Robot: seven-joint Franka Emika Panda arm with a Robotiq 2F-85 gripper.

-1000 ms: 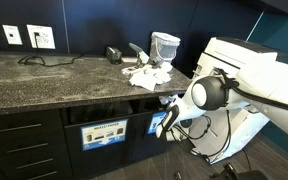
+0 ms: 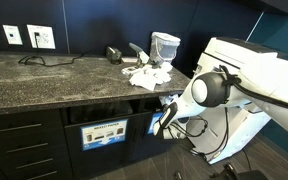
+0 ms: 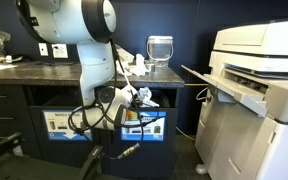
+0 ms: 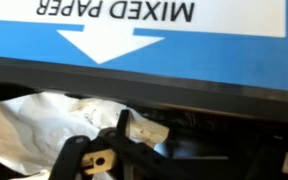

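Note:
My gripper is open at the bottom of the wrist view, with its two fingers far apart. White crumpled paper or cloth (image 4: 29,128) lies inside the bin, beside and partly behind the left finger. A blue and white "MIXED PAPER" label (image 4: 184,50), upside down here, spans the bin front beyond the dark rim (image 4: 174,92). In exterior view 2 the arm (image 3: 96,70) reaches down in front of the labelled bins, and some white material (image 3: 145,97) shows at the bin opening. The fingertips are too small to make out in the exterior views.
On the dark counter (image 2: 64,88) lies a heap of white crumpled cloth or paper (image 2: 147,76), with a clear bucket (image 2: 165,46) behind it. A large white printer (image 3: 246,105) stands right of the bins, its tray sticking out toward them. Cables hang around the arm.
The arm's white upper part has shifted slightly to the left in exterior view 1. The counter things and bins have stayed in place.

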